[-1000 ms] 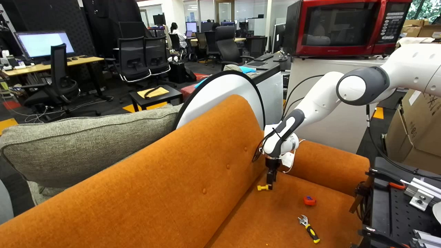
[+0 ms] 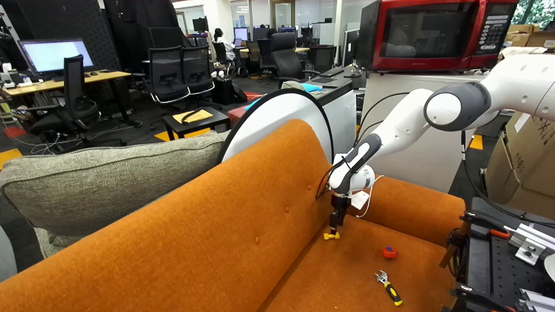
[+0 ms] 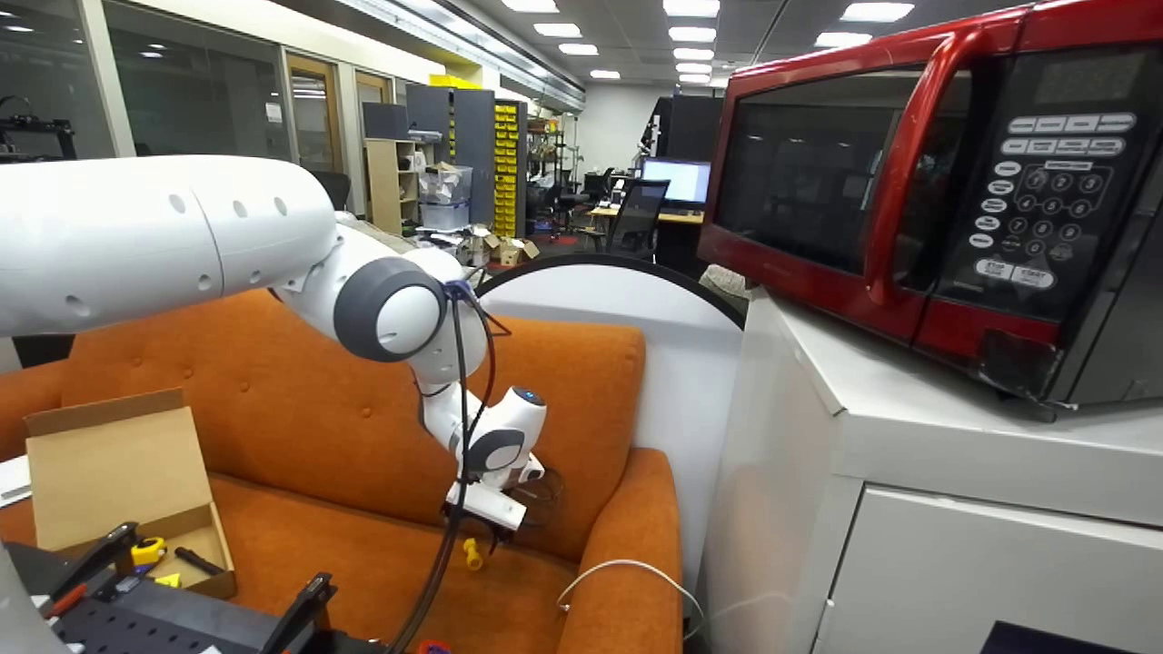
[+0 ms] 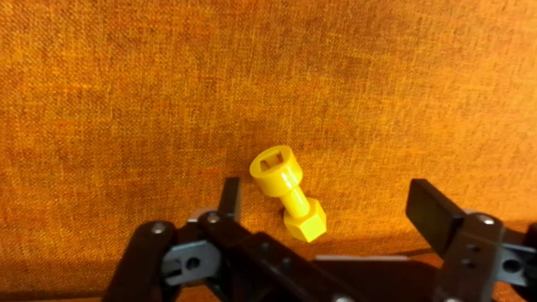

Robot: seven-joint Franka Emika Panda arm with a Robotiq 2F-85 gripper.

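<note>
A yellow plastic bolt with a hex nut on its end lies on the orange sofa seat. My gripper is open above it, its two black fingers spread wide. In the wrist view the bolt shows in the gap, nearer the left finger than the right one, and neither finger appears to touch it. Exterior view 1 has the gripper directly over the bolt, close to the sofa back. From the other side, the bolt shows below the hand, whose fingers are mostly hidden there.
Farther forward on the seat lie a red object and an adjustable wrench. The sofa backrest rises right beside the hand. An open cardboard box with tools stands at the far left in exterior view 2.
The gripper has shifted slightly left and up in exterior view 1, from the bolt's right end to over its middle. The bolt lies where it was.
</note>
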